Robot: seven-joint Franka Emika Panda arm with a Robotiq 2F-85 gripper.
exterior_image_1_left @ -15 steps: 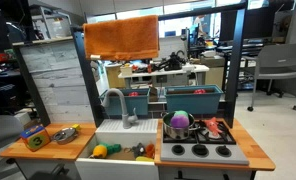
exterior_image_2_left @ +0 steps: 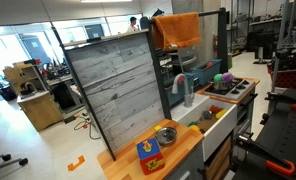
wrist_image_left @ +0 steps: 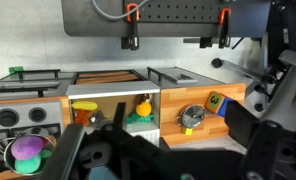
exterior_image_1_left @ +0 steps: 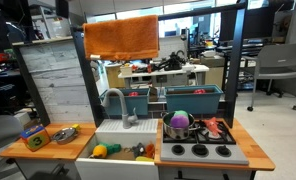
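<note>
In the wrist view my gripper is open, its dark fingers wide apart with nothing between them. It hangs above the toy kitchen, not touching anything that I can see. Beyond the fingers lie the sink basin (wrist_image_left: 113,116), holding a yellow piece (wrist_image_left: 85,104) and an orange-yellow one (wrist_image_left: 143,108), and a metal pan (wrist_image_left: 192,117). A pot on the stove (exterior_image_1_left: 198,151) holds a purple item (exterior_image_1_left: 179,118) and a green one. A blue, yellow and red box (exterior_image_2_left: 150,155) sits on the wooden counter near the metal pan (exterior_image_2_left: 166,136).
An orange towel (exterior_image_1_left: 122,38) hangs from the top rail. A grey faucet (exterior_image_1_left: 124,106) rises behind the sink, and blue-green bins (exterior_image_1_left: 193,99) hang at the back. A grey panel (exterior_image_2_left: 118,88) walls off the counter's rear. Bare wood shows around the pan and box.
A dark part of the arm now covers more of the top left corner of exterior view 1. The kitchen objects have not visibly moved.
</note>
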